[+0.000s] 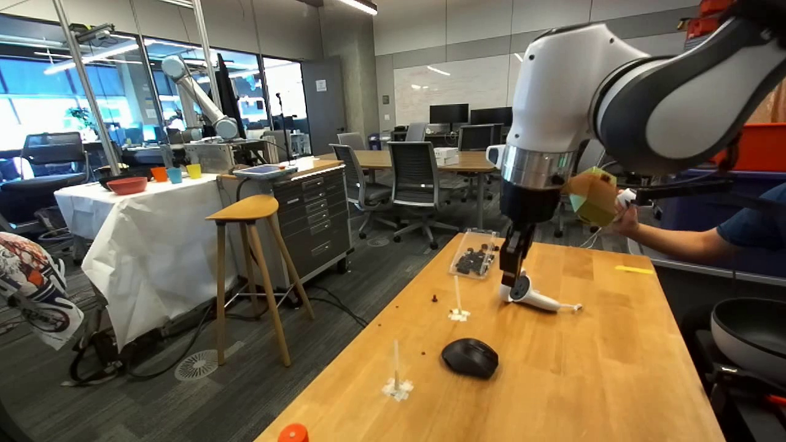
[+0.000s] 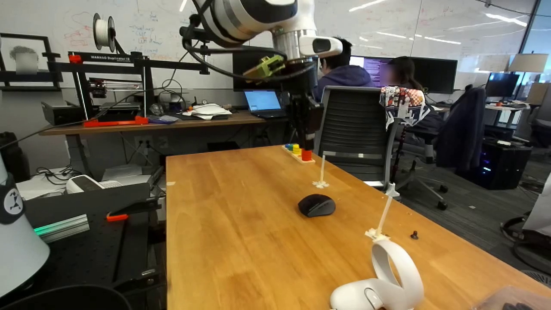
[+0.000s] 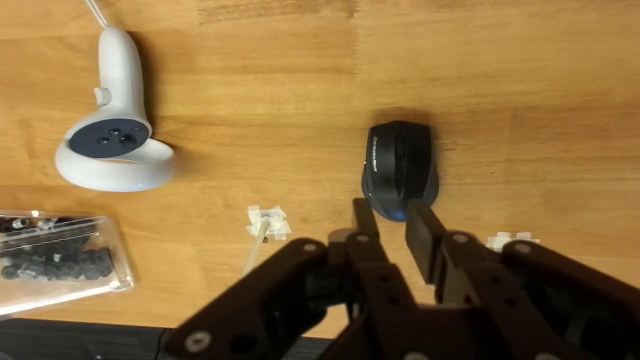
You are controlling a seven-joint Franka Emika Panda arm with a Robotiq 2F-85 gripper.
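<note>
A black computer mouse [image 3: 400, 159] lies on the wooden table, its front turned toward the top of the wrist view. My gripper hangs above the tabletop, its two fingers apart and a gap between them with nothing gripped. In the wrist view the fingertips overlap the near end of the mouse, without touching it as far as I can see. Exterior view 2 has the gripper [image 2: 308, 144] well above the table and the mouse [image 2: 316, 205] below. In exterior view 1 the fingers look partly closed together from the side.
A white VR controller [image 3: 123, 102] lies left of the mouse. Two thin pale sticks [image 1: 396, 364] stand taped upright near the table edge. A clear box of black parts [image 3: 60, 258] sits at the lower left. Wide bare wood [image 1: 589, 361] surrounds the mouse.
</note>
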